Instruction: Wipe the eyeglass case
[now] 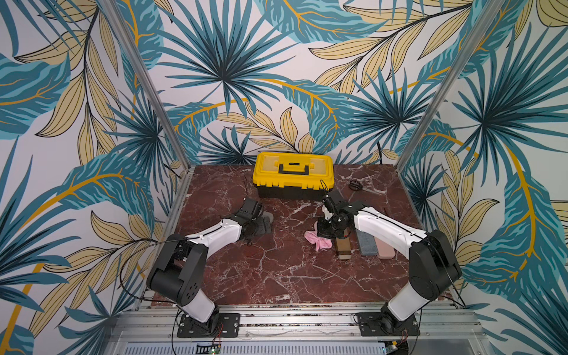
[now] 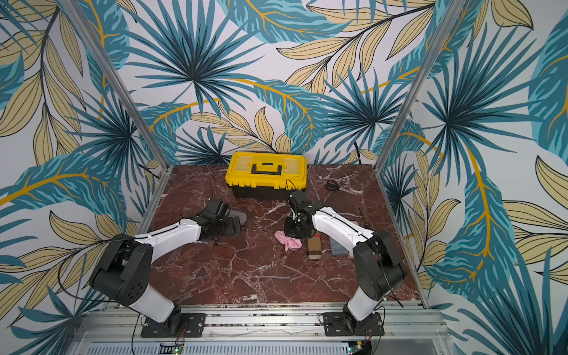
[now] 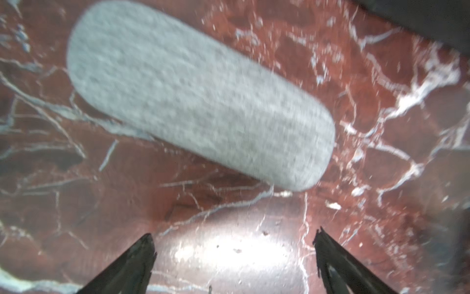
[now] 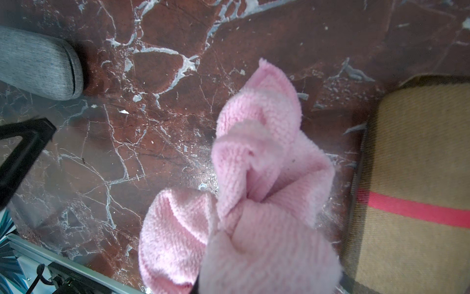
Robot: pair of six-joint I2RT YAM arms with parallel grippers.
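A grey fabric eyeglass case (image 3: 205,93) lies on the marbled table, slanting across the left wrist view. My left gripper stands open on the near side of it, fingers spread and nothing between them; the case is clear of both fingertips in that view. In the right wrist view a crumpled pink cloth (image 4: 274,245) fills the bottom centre. My right gripper (image 1: 326,229) is shut on this cloth, which covers nearly all of the fingers. The same grey case (image 4: 36,63) shows at the upper left of the right wrist view, apart from the cloth.
Close to the right gripper lies a tan case with a red stripe (image 4: 416,166). Blue-grey (image 1: 366,242) and pink (image 1: 385,248) cases are beside it. A yellow toolbox (image 1: 293,168) and scissors (image 1: 356,185) sit at the back. The table's front is clear.
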